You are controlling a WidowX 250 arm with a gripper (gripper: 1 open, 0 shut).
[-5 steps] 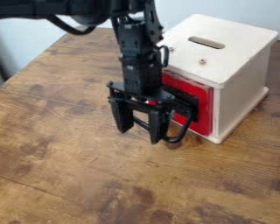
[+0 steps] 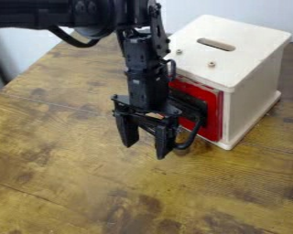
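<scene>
My black gripper [image 2: 146,137] hangs open over the wooden table, its two fingers apart with nothing visible between them. It is just in front and left of a white wooden box [image 2: 241,78], whose front holds a red panel [image 2: 208,101]. The gripper and its cable hide much of that panel.
The box has a slot and small knobs on its top and stands at the back right. The wooden table [image 2: 63,174] is bare to the left and in front of the gripper. A pale wall lies behind.
The gripper has shifted very slightly down since a second ago; the box stays in place.
</scene>
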